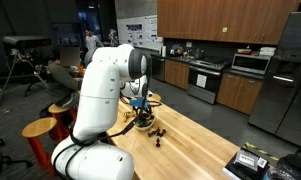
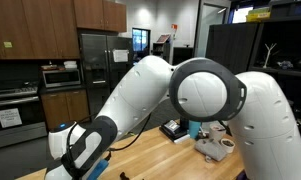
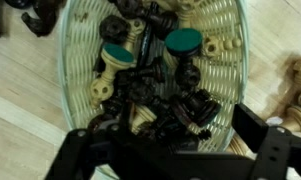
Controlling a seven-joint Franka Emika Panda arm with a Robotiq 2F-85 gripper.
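A pale wicker basket point(image 3: 77, 62) fills the middle of the wrist view, heaped with dark chess pieces point(image 3: 195, 107) and light wooden chess pieces point(image 3: 103, 80). Two of them show green felt bases point(image 3: 183, 41). Over the basket's near part my gripper stands open, its black fingers point(image 3: 262, 138) set wide apart. Nothing is held between them, and dark pieces show in the gap. From exterior view 1, the gripper point(image 1: 140, 104) hangs just above the basket point(image 1: 145, 126). Exterior view 2 has the basket hidden behind the arm.
Outside the basket, dark pieces point(image 3: 41, 15) lie on the wooden table to one side and light pieces point(image 3: 299, 112) to the other. The table point(image 1: 185, 150) is mostly clear right of the basket. A boxy device point(image 1: 248, 163) sits at the table's far right.
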